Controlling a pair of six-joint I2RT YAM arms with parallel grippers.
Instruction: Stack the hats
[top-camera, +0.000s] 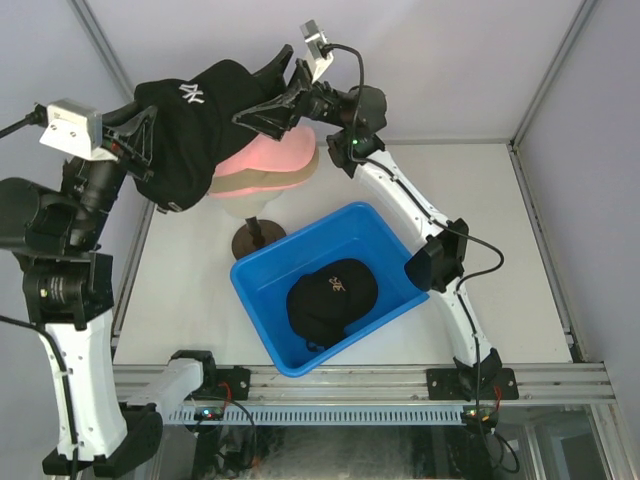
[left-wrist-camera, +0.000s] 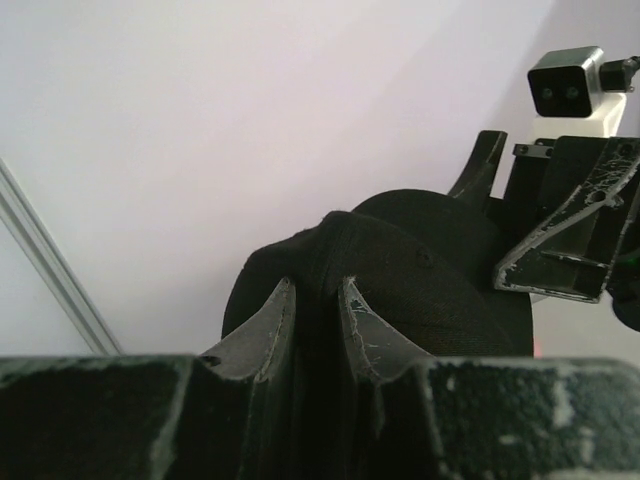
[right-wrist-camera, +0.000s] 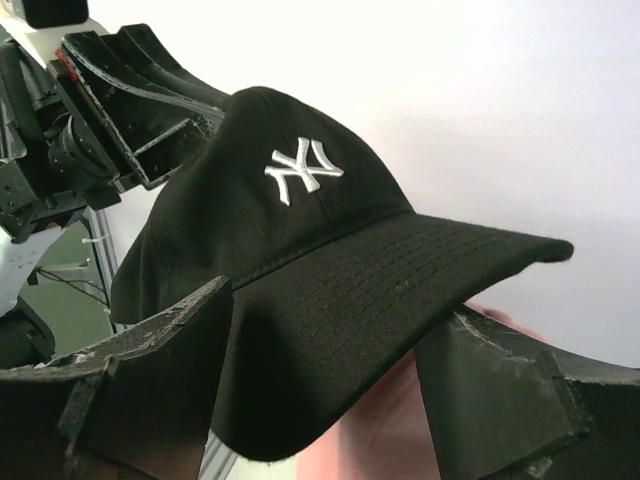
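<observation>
Held up in the air is a black cap with a white NY logo (top-camera: 200, 110); in the right wrist view its crown (right-wrist-camera: 280, 170) and brim (right-wrist-camera: 400, 290) face the camera. My left gripper is shut on the cap's fabric, on the side away from the brim. At the brim, my right gripper stands open, its fingers either side of the brim. Behind and below the cap, a pink and tan hat pile (top-camera: 265, 165) rests on a stand with a round brown base (top-camera: 243, 240), partly hidden by the cap. A second black cap (top-camera: 335, 300) lies in the blue bin.
The blue bin (top-camera: 405, 295) sits mid-table, just right of the stand's base. Bare white table (top-camera: 510, 250) extends to the right. Both arms are raised close together around the held cap.
</observation>
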